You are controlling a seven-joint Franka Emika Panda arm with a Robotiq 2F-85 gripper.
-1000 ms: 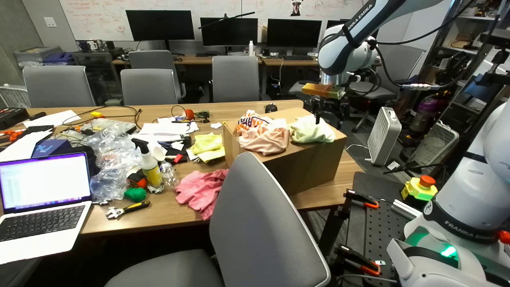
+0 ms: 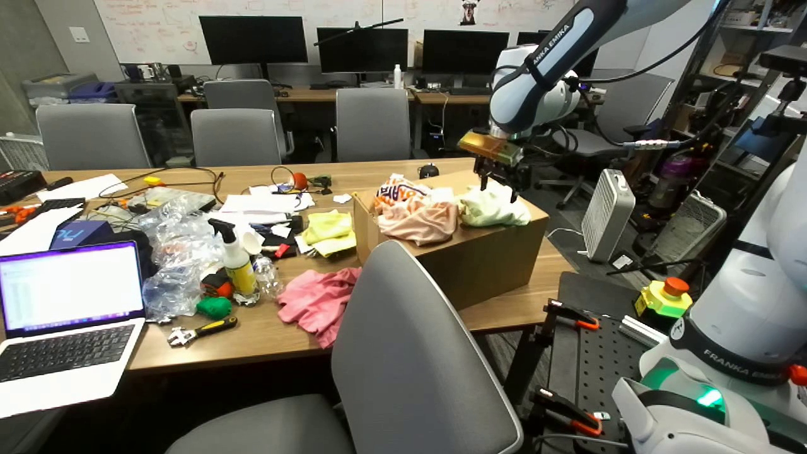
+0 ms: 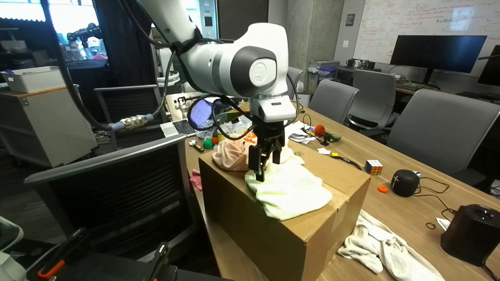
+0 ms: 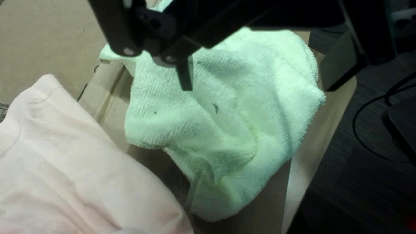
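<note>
A pale green towel [image 4: 234, 128] lies crumpled on top of the cardboard box [image 2: 484, 268], close to its edge. My gripper [image 3: 267, 171] points down over the towel with its fingers open and nothing held. In the wrist view one finger [image 4: 185, 76] hangs above the towel's upper part, while the other is off past its right edge. Beside the towel sits a bunched peach cloth [image 2: 420, 219], also on the box. A white cloth with orange and blue lettering [image 2: 398, 190] rests against the peach one.
On the table next to the box lie a white cloth [image 3: 389, 248], a black speaker [image 3: 405, 182] and a Rubik's cube [image 3: 373, 167]. Left of the box are a pink cloth [image 2: 321, 299], a yellow cloth [image 2: 330, 229] and much clutter. A chair [image 2: 416, 355] stands before the box.
The arm has moved left in exterior view 1, bringing my gripper from the towel's right side to over it. The cloths and the box look unmoved.
</note>
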